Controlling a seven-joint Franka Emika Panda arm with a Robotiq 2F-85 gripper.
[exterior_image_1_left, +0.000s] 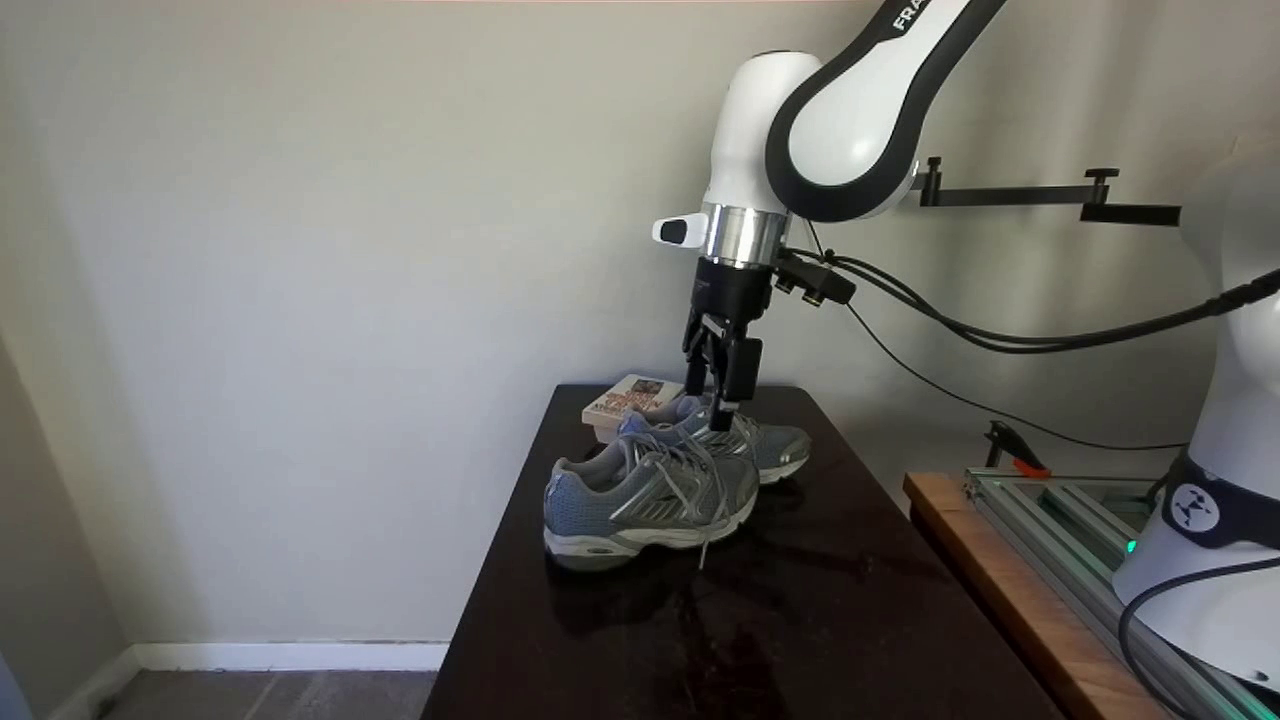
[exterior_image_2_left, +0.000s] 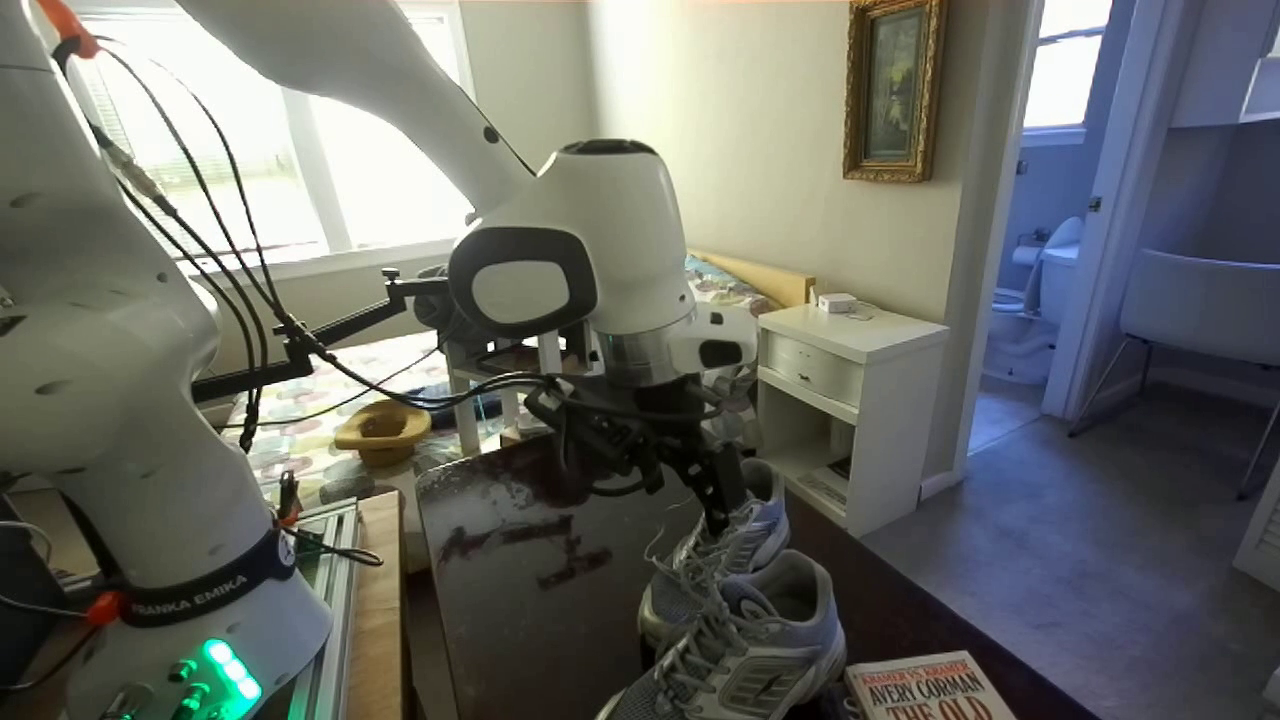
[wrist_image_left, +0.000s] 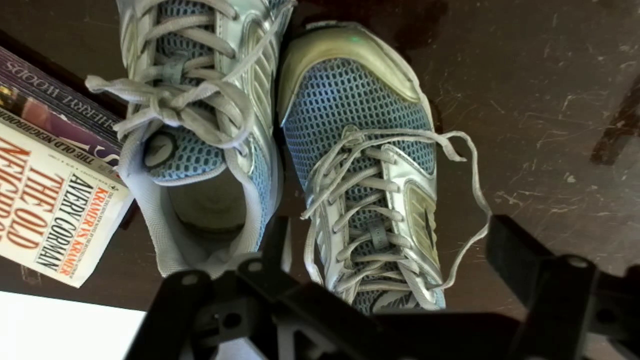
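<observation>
A pair of grey-blue running shoes rests on the dark table. One, the untied shoe (wrist_image_left: 360, 156), has loose laces spilling to its side; the other, the tied shoe (wrist_image_left: 201, 126), carries a bow. My gripper is open, its fingers spread on either side of the untied shoe's laced part in the wrist view. That shoe's heel is hidden behind the gripper's body there. In exterior view 1, the gripper (exterior_image_1_left: 709, 406) points down at the shoes. Nothing is gripped; whether a fingertip touches a shoe, I cannot tell.
Books, the top one a white paperback (wrist_image_left: 57, 198), lie against the tied shoe. Bare dark table (exterior_image_1_left: 792, 612) extends on the untied shoe's outer side and past the toes. A wooden bench (exterior_image_1_left: 1002, 576) holds the arm's base to the right in exterior view 1.
</observation>
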